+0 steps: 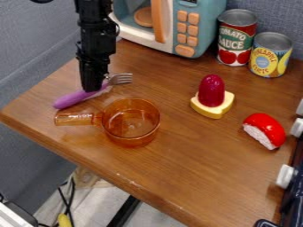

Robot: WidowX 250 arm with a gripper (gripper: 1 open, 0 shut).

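My black gripper [92,82] reaches down from the top left onto a fork with a purple handle [73,98] and silver tines [119,78], at the left of the wooden table. The fingertips are at the fork near where handle meets head; whether they are closed on it is hard to tell. Just right of the handle sits a translucent amber pan [133,121], its handle pointing left.
A toy microwave [186,22], tomato can [235,40] and yellow can [271,55] stand at the back. A red item on a yellow base [212,99] and red sushi [263,129] lie right. The front table [178,177] is clear.
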